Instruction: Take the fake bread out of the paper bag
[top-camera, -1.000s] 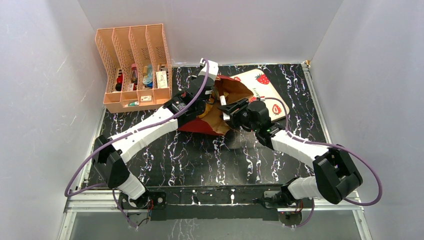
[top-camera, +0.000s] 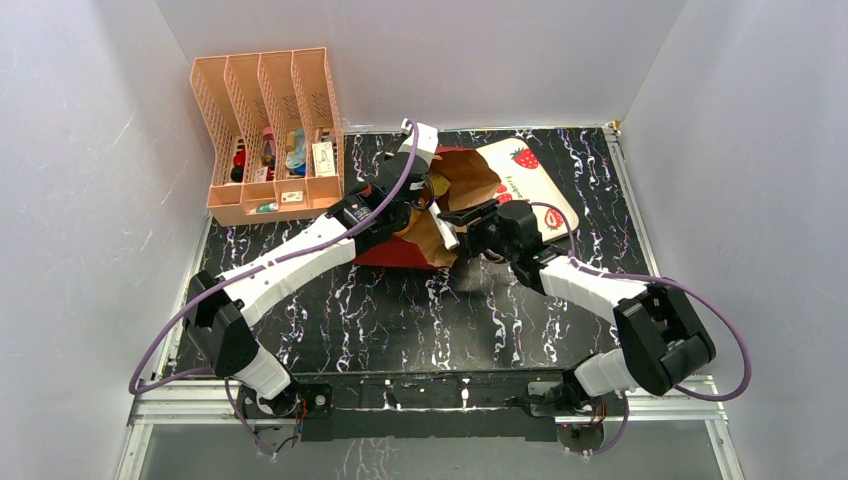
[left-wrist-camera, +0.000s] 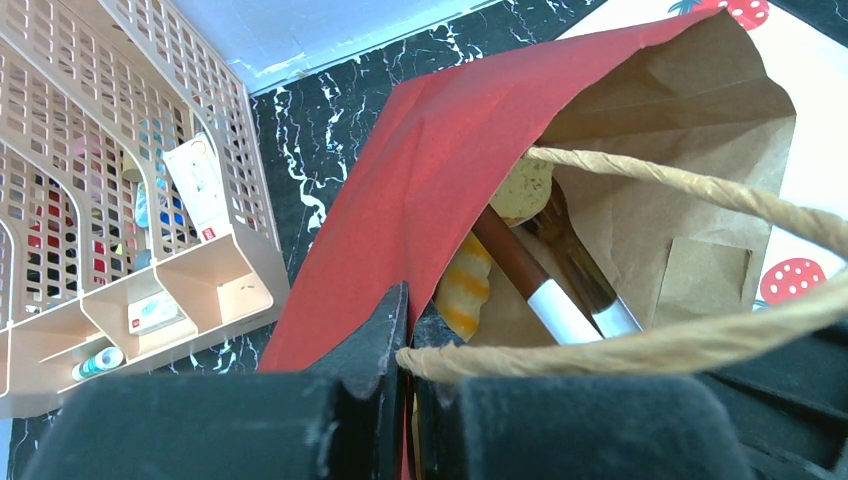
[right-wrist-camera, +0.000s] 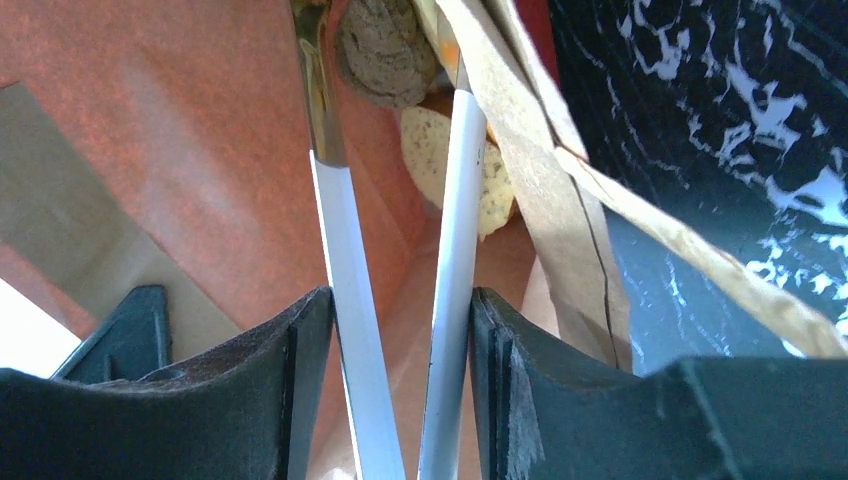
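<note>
The red and brown paper bag (top-camera: 398, 254) lies with its mouth to the right. My left gripper is shut on its red edge. Inside, the left wrist view shows a yellow striped bread piece (left-wrist-camera: 464, 288) and a round pale piece (left-wrist-camera: 524, 192). A pale bread piece (right-wrist-camera: 425, 150) and a brownish round piece (right-wrist-camera: 385, 52) lie deeper in the right wrist view. My right gripper stands part open at the mouth. Between its fingers are two white utensil handles, one (right-wrist-camera: 350, 270) along the left finger, the other (right-wrist-camera: 456, 240) along the right.
Twisted paper bag handles (left-wrist-camera: 690, 190) cross in front of the opening. A white board with strawberries (top-camera: 535, 180) lies to the right. At the back left stands a peach organizer (top-camera: 262, 212) with small items. The front of the black marbled table (top-camera: 420, 330) is clear.
A white handle at the right gripper went from nearly upright to slanted. The right arm shifted slightly, and the bag's mouth moved a little. My left arm stayed in place.
</note>
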